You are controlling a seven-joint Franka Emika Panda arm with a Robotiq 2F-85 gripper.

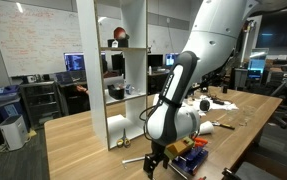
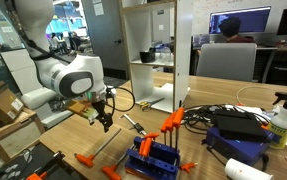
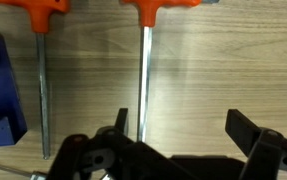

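Note:
In the wrist view, a screwdriver with an orange handle (image 3: 149,12) and a long thin shaft (image 3: 145,75) lies on the wooden table. My gripper stands open above it, its black fingers (image 3: 245,128) wide apart. The shaft runs between them, closer to the left one, and nothing is gripped. To the left lies a second orange-handled screwdriver (image 3: 43,95), roughly parallel. From the side, the gripper (image 2: 98,112) hangs low over the table by the screwdrivers; its exact height cannot be told.
A blue bin (image 2: 155,168) with orange-handled tools stands close beside the gripper. Farther along the table are a blue case (image 2: 238,135), a white roll (image 2: 245,171) and a spray bottle (image 2: 283,115). A white shelf (image 1: 115,75) rises behind. The table's left part is mostly clear.

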